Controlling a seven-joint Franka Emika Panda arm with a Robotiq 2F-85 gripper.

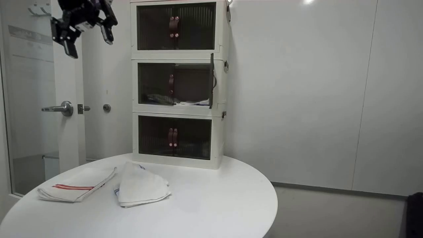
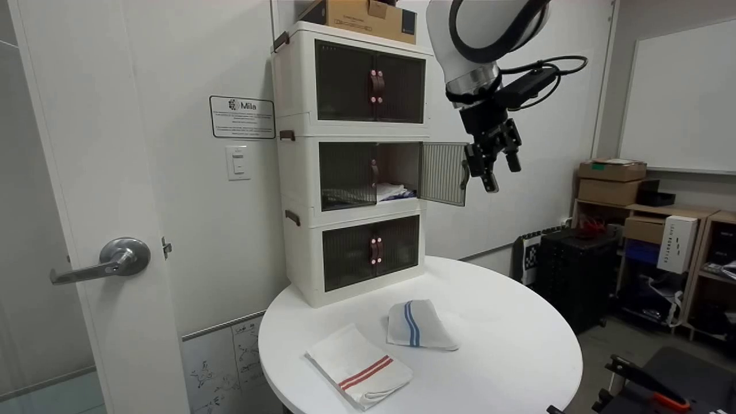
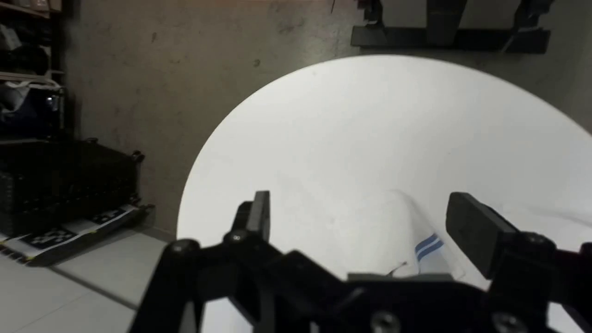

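High above the table my gripper [image 1: 90, 49] stands open, its fingers well apart and nothing between them. The same gripper [image 2: 502, 178] hangs clear of the cabinet's open middle door [image 2: 443, 172]. Two folded white cloths lie on the table: one with red stripes [image 2: 362, 369], the other with blue stripes [image 2: 416, 324]. From the wrist, the blue-striped cloth [image 3: 383, 233] appears below and between my fingers, partly hidden by the gripper body. White fabric [image 2: 391, 192] rests inside the middle compartment, behind the open right door; its left door is closed.
The white three-tier cabinet [image 1: 174, 162] stands at the table's back, top and bottom doors closed. A cardboard box [image 2: 362, 18] sits on top. The round table [image 1: 222, 206] is bare to the right of the cloths.
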